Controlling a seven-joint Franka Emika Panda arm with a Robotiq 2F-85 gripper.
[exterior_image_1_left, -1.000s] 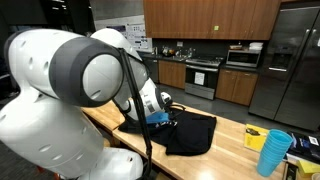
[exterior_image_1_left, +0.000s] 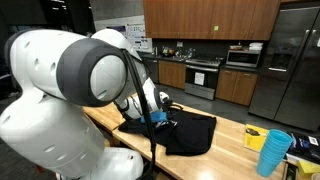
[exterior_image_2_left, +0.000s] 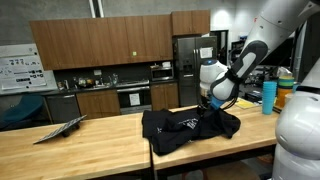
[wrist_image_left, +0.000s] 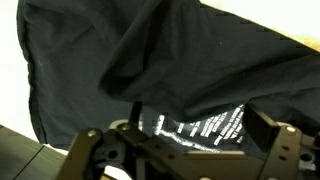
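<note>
A black cloth (exterior_image_1_left: 193, 137), probably a garment, lies spread and wrinkled across the wooden table. In the second exterior view the cloth (exterior_image_2_left: 178, 132) reaches from the middle of the table to beneath the arm. White printing (wrist_image_left: 215, 128) shows on the fabric (wrist_image_left: 75, 95) in the wrist view, partly covered by the gripper. My gripper is over the cloth with its fingers wide apart and nothing held between them. Whether the fingertips touch the fabric, I cannot tell.
Blue cups (exterior_image_1_left: 273, 153) stand at the table's right side in the first exterior view, with a yellow item (exterior_image_1_left: 256, 137) behind them. Bare tabletop (exterior_image_2_left: 80, 145) stretches left of the cloth in the second exterior view. A kitchen lies beyond.
The arm's pose near the wrist has shifted slightly in the first exterior view. The cloth looks the same.
</note>
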